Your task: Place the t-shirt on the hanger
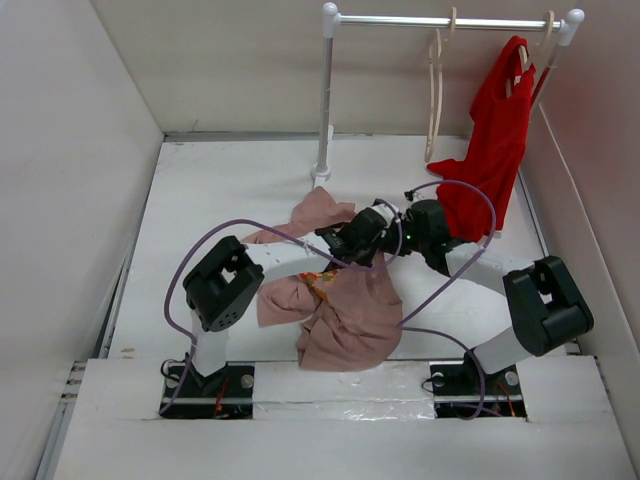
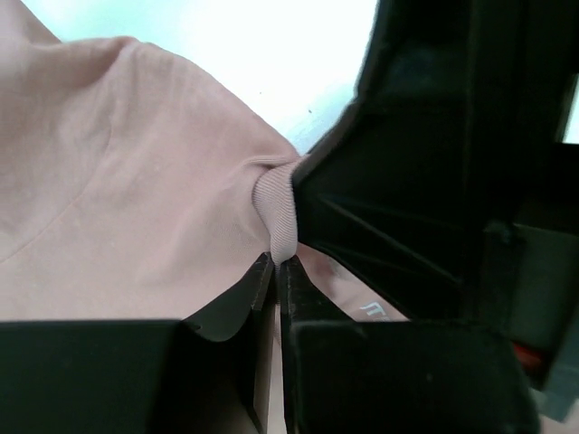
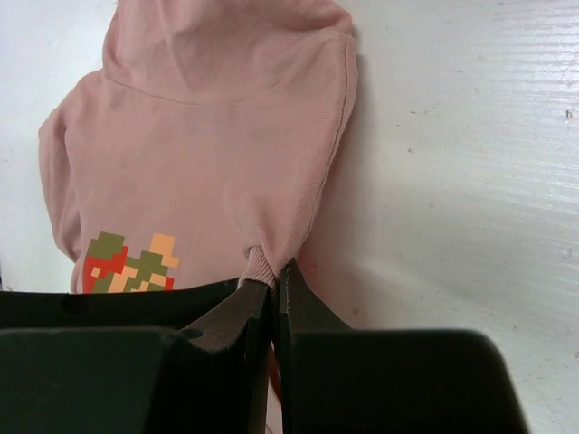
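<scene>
A pink t-shirt with a pixel print lies crumpled on the white table, partly under both arms. In the top view my left gripper and right gripper meet at its upper right. In the left wrist view, my left gripper is shut on the ribbed collar of the shirt, right beside the black body of the other gripper. In the right wrist view, my right gripper is shut on a ribbed edge of the same shirt. An empty wooden hanger hangs on the rail above.
The metal rack spans the back, its left post standing just behind the shirt. A red garment hangs at the right end. Bare table shows left of the shirt; purple cables loop over both arms.
</scene>
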